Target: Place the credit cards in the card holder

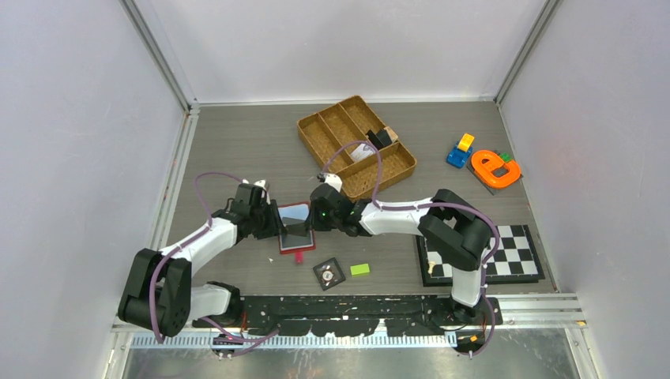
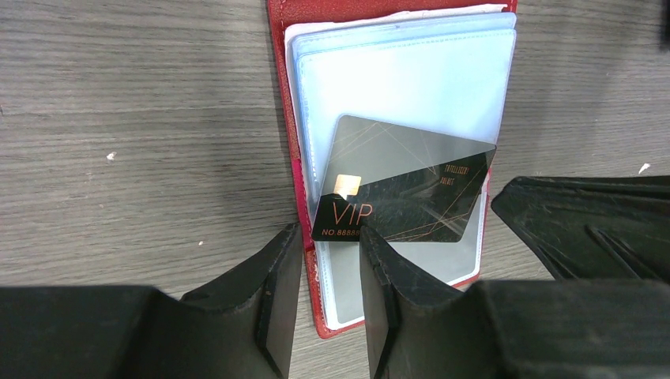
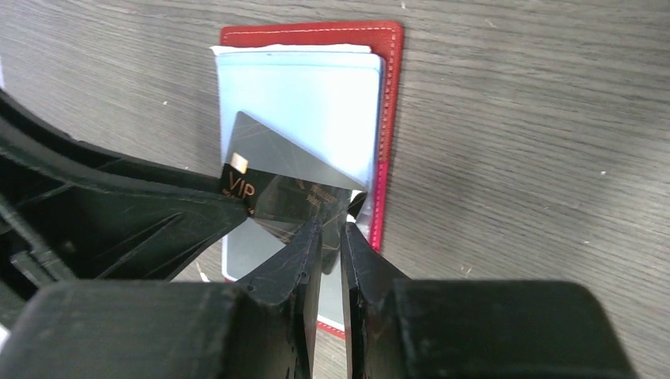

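The red card holder [image 1: 297, 248] lies open on the table with pale blue sleeves [image 2: 404, 75]. A dark VIP card [image 2: 403, 205] lies across the middle of the sleeves; whether any of it is inside a sleeve is unclear. My left gripper is at the holder's left edge, part open, its fingertips by the card's lower left corner. My right gripper comes from the other side, fingertips close together at the card's edge; whether it grips the card cannot be told.
A compartmented wicker tray [image 1: 320, 142] stands behind. A dark square object [image 1: 329, 274] and a green block [image 1: 359, 269] lie in front. A chessboard [image 1: 513, 253] and colourful toys [image 1: 496, 170] are on the right. The back left of the table is clear.
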